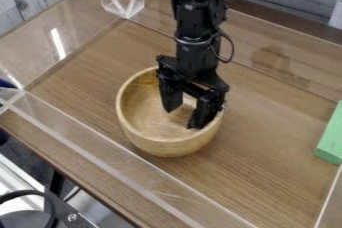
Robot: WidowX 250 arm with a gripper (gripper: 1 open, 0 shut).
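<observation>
A large tan wooden bowl (158, 132) sits on the wooden table (94, 72) near the middle of the view. My black gripper (187, 109) reaches down from the top into the bowl's back right part, its two fingers spread apart and open. I see nothing held between them; the bowl's floor behind the fingers is partly hidden.
A green block (329, 132) lies at the right edge. A clear angular object (120, 4) stands at the back left. Black cables lie at the lower left. The table left and right of the bowl is clear.
</observation>
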